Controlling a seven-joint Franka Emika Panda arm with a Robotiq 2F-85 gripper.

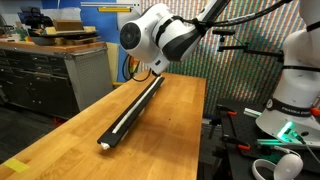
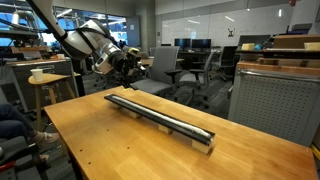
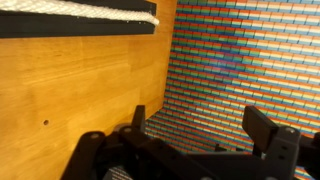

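Observation:
A long black board [image 1: 116, 133] lies on the wooden table, with a white rope [image 2: 180, 122] stretched along it. In the wrist view the rope [image 3: 95, 11] ends in a frayed tip close to the end of the black board [image 3: 50, 27]. My gripper is open, its dark fingers [image 3: 258, 128] wide apart and nothing between them. It hangs past the table's edge in that view, apart from the rope. From outside, the arm reaches in above the far end of the board, and the fingertips are too small to make out.
The wooden table [image 2: 110, 150] is largely bare on both sides of the board. A wooden stool [image 2: 50, 80] stands near the arm, and grey office chairs [image 2: 190, 85] are behind the table. A metal cabinet [image 2: 270, 103] stands beyond it.

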